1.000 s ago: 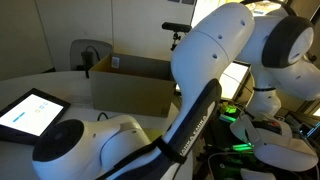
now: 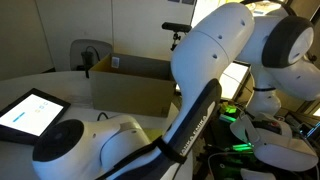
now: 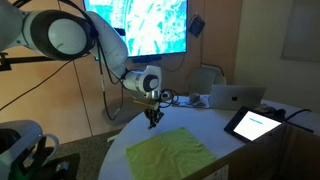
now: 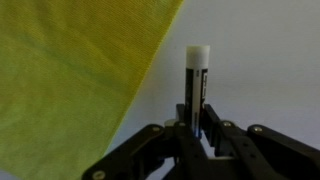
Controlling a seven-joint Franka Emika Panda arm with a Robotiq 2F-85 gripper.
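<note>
A slim marker-like stick (image 4: pixel 197 75) with a white end and a dark printed body points away from my gripper in the wrist view. My fingers are shut around its near part, which the fingers hide. Beyond it lies the pale table; a yellow-green cloth (image 4: pixel 70 75) spreads to the left, its edge running slantwise close to the stick. From the second exterior view, my gripper (image 3: pixel 153 118) hangs over the table just behind the cloth (image 3: pixel 170 152). The arm hides the gripper in the first exterior view.
An open cardboard box (image 2: pixel 130 92) stands at the back of the table in the first exterior view. A lit tablet (image 3: pixel 255 126) and a laptop (image 3: pixel 235 97) sit on the table's far side. Bare tabletop surrounds the cloth's far edge.
</note>
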